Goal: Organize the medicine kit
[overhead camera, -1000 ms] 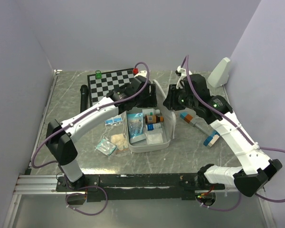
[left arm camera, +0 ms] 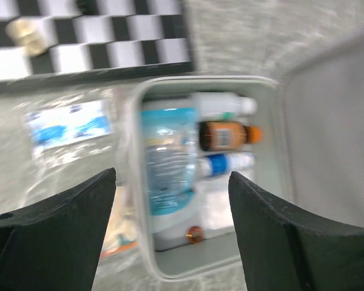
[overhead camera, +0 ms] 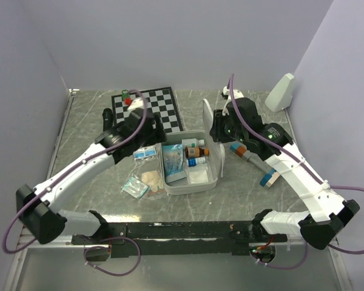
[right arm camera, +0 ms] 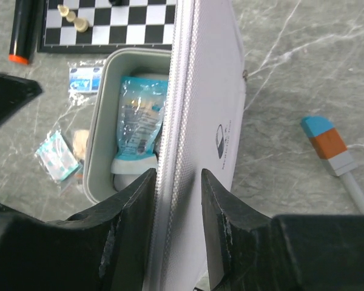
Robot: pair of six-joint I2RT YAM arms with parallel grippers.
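The open grey kit box (overhead camera: 188, 187) sits mid-table, holding a blue pouch (overhead camera: 173, 160), brown bottle (overhead camera: 197, 152), white bottle (left arm camera: 223, 104) and blue-labelled bottle. Its lid (right arm camera: 209, 115) stands upright on the right. My right gripper is at the lid, the lid's edge between its part-closed fingers; whether it grips is unclear. My left gripper is open above the box's left side, nothing between its fingers. A blue packet (left arm camera: 70, 125), a small packet (overhead camera: 135, 187) and a beige packet (overhead camera: 152, 182) lie left of the box.
A chessboard (overhead camera: 164, 109) lies behind the box, a black cylinder (right arm camera: 24, 30) at its left. A blue-orange tool (right arm camera: 324, 142) lies to the right; a white object (overhead camera: 282, 91) stands at the back right.
My left gripper has moved leftward, away from the lid and the right gripper. The lid and right gripper have shifted slightly, with the lid now more upright.
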